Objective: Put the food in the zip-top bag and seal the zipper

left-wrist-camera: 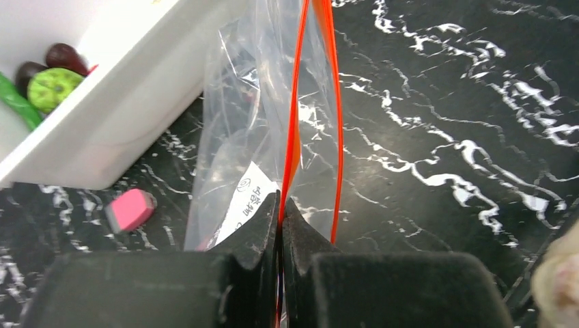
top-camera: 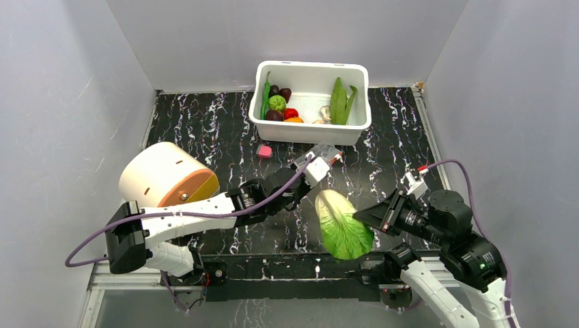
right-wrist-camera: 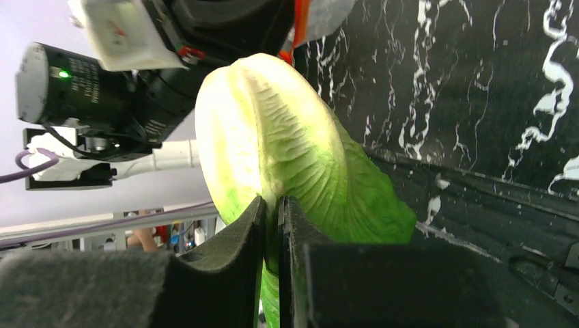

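A clear zip top bag [left-wrist-camera: 232, 157] with an orange zipper edge hangs from my left gripper, which is shut on the edge of its mouth. From above, only a bit of the bag [top-camera: 326, 152] shows past the left arm. The bag's mouth is narrow, its two orange strips a little apart. My right gripper is shut on a pale green cabbage [right-wrist-camera: 287, 130], held by its side. In the top view the cabbage [top-camera: 341, 225] has its white stem end toward the bag and the left gripper, apart from the bag.
A white bin [top-camera: 314, 135] at the back holds several vegetables. In front of it lies a small pink block [top-camera: 264, 151]. A large cream roll [top-camera: 167, 174] stands at the left. The dark marbled table [top-camera: 392, 150] is clear at right.
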